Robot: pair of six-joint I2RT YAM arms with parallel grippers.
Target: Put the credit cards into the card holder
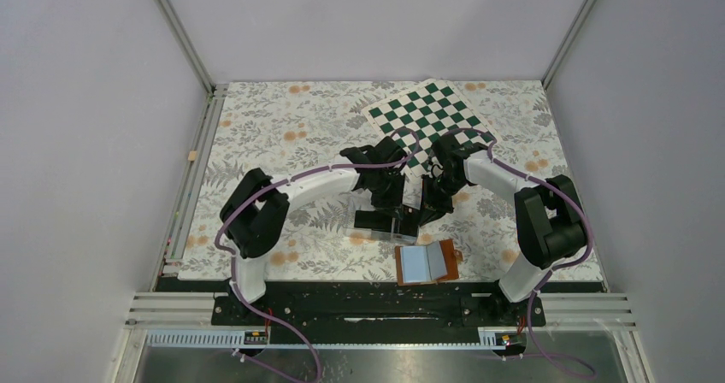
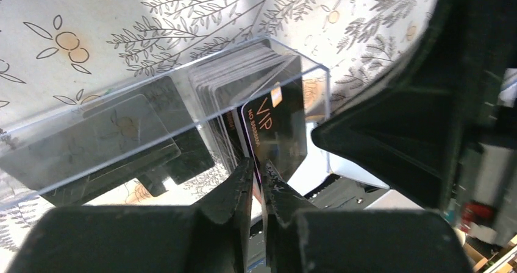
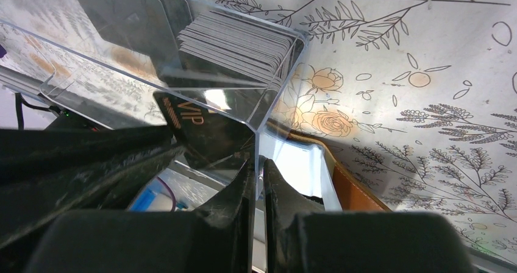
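Observation:
A clear box holds the credit cards near the table's front. In the left wrist view a stack of cards leans in it, with a black VIP card in front. My left gripper is slightly open, its fingertips either side of that card's edge. My right gripper is shut on the box's corner wall. The brown card holder lies open in front of the box, its pale sleeves showing; part of it also shows in the right wrist view.
More dark cards lie in the box's other compartment. A green and white checkered board lies behind the arms. The left side of the patterned table is clear.

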